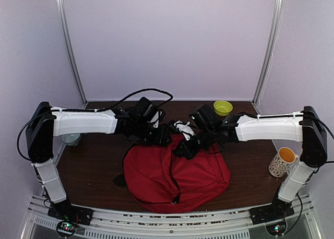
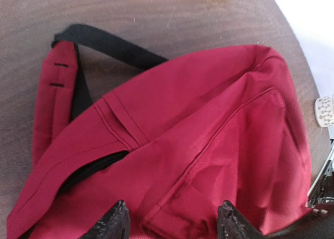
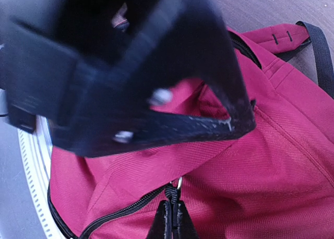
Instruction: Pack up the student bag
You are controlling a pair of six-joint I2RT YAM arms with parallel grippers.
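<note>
The red bag point(image 1: 172, 176) lies on the table in front of both arms. In the right wrist view a black zipper point(image 3: 125, 210) runs across it, with a metal ring and a black cord pull point(image 3: 171, 193) at its end. My right gripper is shut on that thin pull. Over the bag's far part, my left gripper has its fingers spread apart, red fabric showing between and beneath them. Its dark body point(image 3: 156, 103) blocks much of the right wrist view. From above, the two grippers are close together, hiding the bag's top edge.
A patterned mug point(image 1: 282, 162) stands at the right edge, a yellow-green bowl point(image 1: 223, 107) at the back right. A pale bowl point(image 1: 71, 139) sits at the left edge, partly behind the left arm. Shoulder straps point(image 2: 55, 93) spread beside the bag.
</note>
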